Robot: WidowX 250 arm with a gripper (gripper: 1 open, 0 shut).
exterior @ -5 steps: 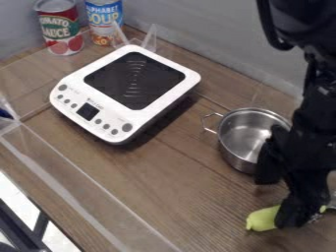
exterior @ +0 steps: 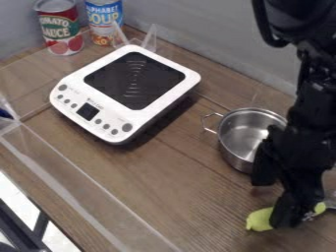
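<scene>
My black gripper [exterior: 292, 193] is low on the right, reaching down over a yellow-green object [exterior: 260, 221] on the wooden table; its fingers hide part of that object, and contact is unclear from this view. A steel pot [exterior: 241, 133] with loop handles stands just behind the gripper, partly hidden by it. A white portable cooktop [exterior: 157, 87] with a black square plate sits to the left of the pot.
A tomato sauce can [exterior: 59, 30] and an alphabet soup can [exterior: 105, 22] stand at the back left, beside clear plastic pieces. Bare wood [exterior: 157, 182] is free left of the pot. A wall runs along the back.
My gripper has shifted very slightly over the yellow-green object; everything else stays where it was.
</scene>
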